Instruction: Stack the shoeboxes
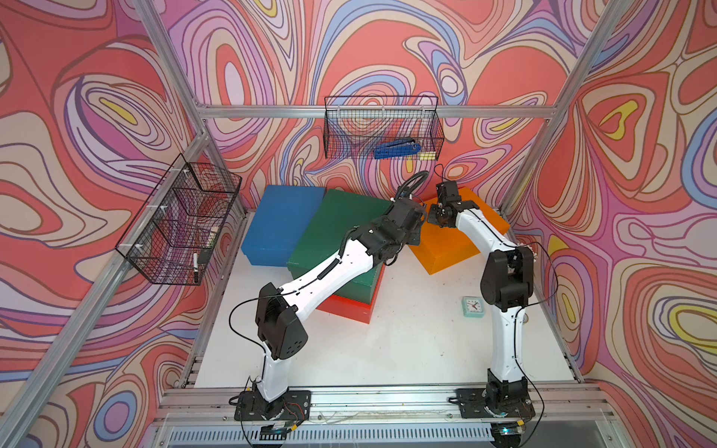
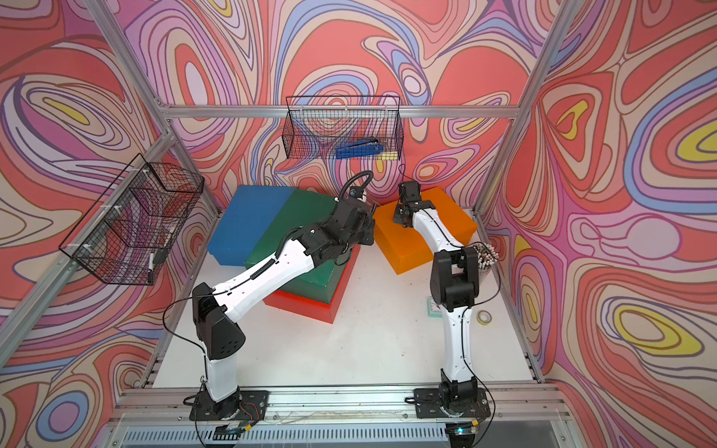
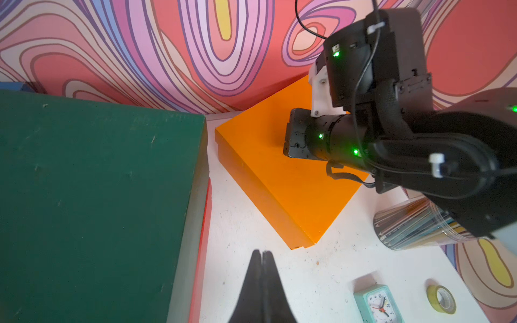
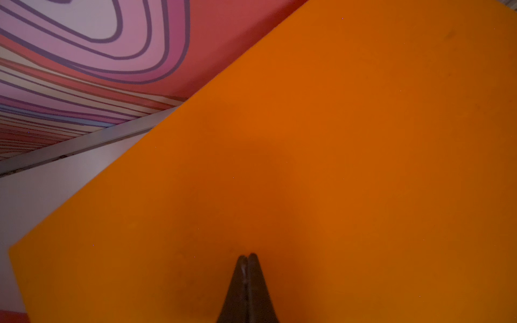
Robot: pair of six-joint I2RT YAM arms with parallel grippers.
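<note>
A green shoebox (image 1: 336, 216) lies on a red one (image 1: 343, 312), beside a blue box (image 1: 272, 224) at back left. An orange shoebox (image 3: 290, 204) sits askew at back right, touching the table, apart from the green in the left wrist view. My left gripper is shut, nothing visible between its fingers, raised near the green box's right end. My right gripper is shut and empty over the orange top; whether it touches cannot be told.
Wire baskets (image 1: 381, 127) hang at back and left. A clock (image 1: 472, 306), tape roll (image 2: 484, 316) and pencil cup (image 3: 398, 228) stand at right. The front table (image 1: 403, 343) is clear.
</note>
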